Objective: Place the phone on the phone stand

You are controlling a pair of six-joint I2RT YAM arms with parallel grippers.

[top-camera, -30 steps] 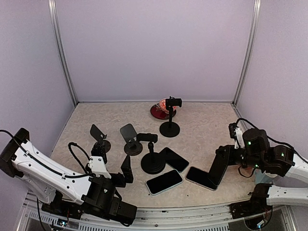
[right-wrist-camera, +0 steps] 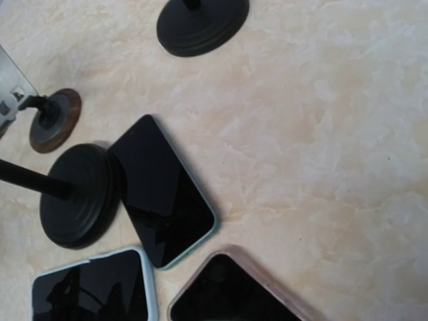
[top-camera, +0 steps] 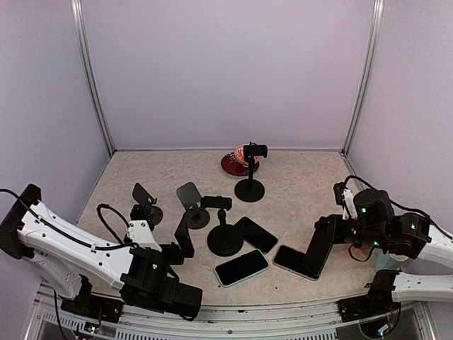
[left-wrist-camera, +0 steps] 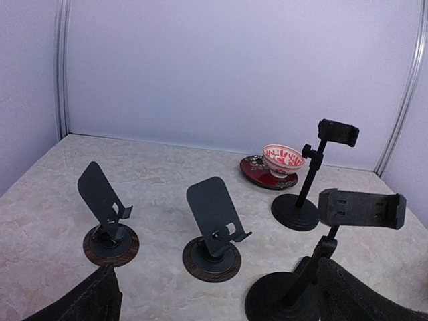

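Note:
Several phone stands stand on the table: two plate stands (top-camera: 189, 197) (left-wrist-camera: 100, 194) at left, two clamp stands (top-camera: 225, 234) (left-wrist-camera: 340, 134) further right. My left gripper (top-camera: 164, 234) is open near the left plate stands, nothing between its fingers. My right gripper (top-camera: 328, 230) is shut on a dark phone (top-camera: 318, 255), tilted at the right front. Phones lie flat: one with a pale rim (top-camera: 241, 268) (right-wrist-camera: 93, 291), one with a green rim (right-wrist-camera: 164, 194) beside a clamp stand's base, one with a pink rim (right-wrist-camera: 234, 294).
A patterned bowl (left-wrist-camera: 283, 158) on a red plate (left-wrist-camera: 254, 177) stands at the back. The back right of the table (top-camera: 304, 184) is clear. Walls enclose the table.
My left arm shifted slightly over the last second, toward the back. The right arm and its held phone moved slightly left and down; the other objects show no visible change.

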